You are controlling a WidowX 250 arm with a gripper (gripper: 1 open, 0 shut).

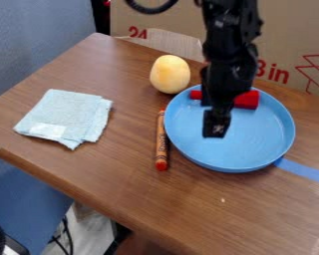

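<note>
The black gripper point(218, 124) hangs over the blue plate point(239, 147), its tip low above the plate's middle-left. A red cylinder point(247, 99) lies on the back of the plate, partly hidden behind the gripper. I cannot tell whether the fingers are open or shut. An orange stick point(161, 141) lies on the table just left of the plate.
A yellow pear-shaped object point(170, 74) stands behind the stick. A folded pale cloth point(65, 117) lies at the left. The wooden table point(136, 204) is clear at the front; a cardboard box point(293, 40) stands behind.
</note>
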